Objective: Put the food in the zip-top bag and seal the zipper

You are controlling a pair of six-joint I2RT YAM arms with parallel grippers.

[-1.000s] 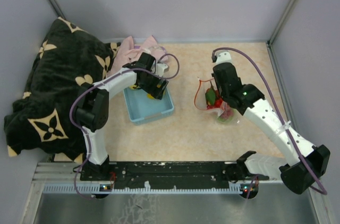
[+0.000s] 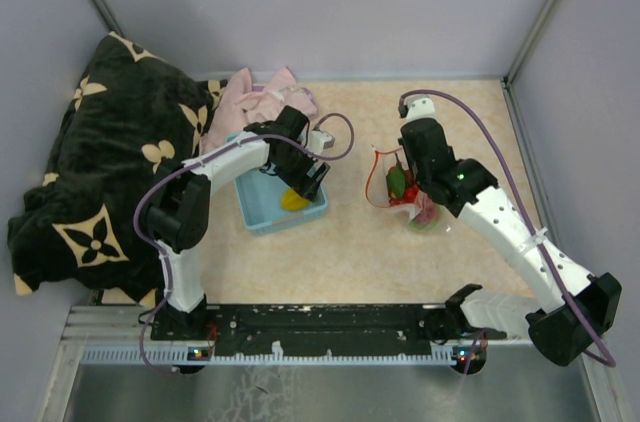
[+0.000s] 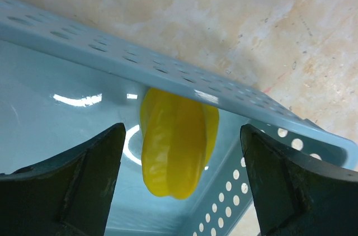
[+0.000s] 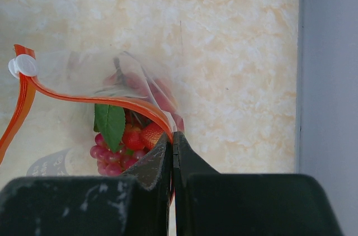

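A yellow pepper-like food (image 3: 176,146) lies in the blue plastic bin (image 2: 260,227), against its wall. My left gripper is open above it, fingers on either side. The zip bag (image 4: 128,85) lies open on the right of the table, holding red grapes (image 4: 109,160), strawberries (image 4: 131,135) and green items, with an orange zipper rim and white slider (image 4: 25,65). My right gripper is shut on the orange rim of the bag.
Pink cloth (image 2: 240,97) lies behind the bin and a dark patterned blanket (image 2: 90,242) fills the left. The table is clear between bin and bag and behind the bag.
My left arm has shifted within the bin over the last second, now further toward its near right part above the yellow food. The right arm and bag have not moved.
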